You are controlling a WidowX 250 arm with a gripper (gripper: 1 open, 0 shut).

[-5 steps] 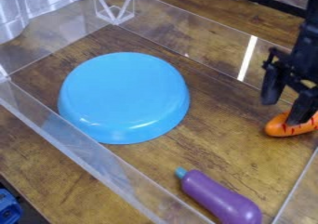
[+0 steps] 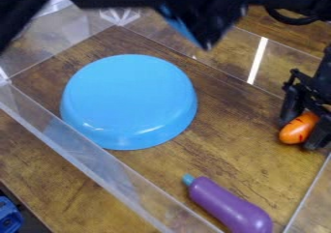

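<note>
At the right edge my black gripper [image 2: 305, 111] is down around an orange carrot [image 2: 297, 130], its dark fingers on either side and partly over it; whether they are closed on it I cannot tell. A blue round lid or plate [image 2: 128, 99] lies left of centre on the wooden surface, and a purple eggplant-like toy [image 2: 230, 205] lies at the bottom.
Clear walls [image 2: 91, 164] border the wooden work area [image 2: 195, 155]. Bare wood lies between the blue disc and the carrot. A dark, blurred arm part hangs across the top.
My gripper has come down at the right onto the carrot, which is now more covered by the fingers. The disc and purple toy have not moved.
</note>
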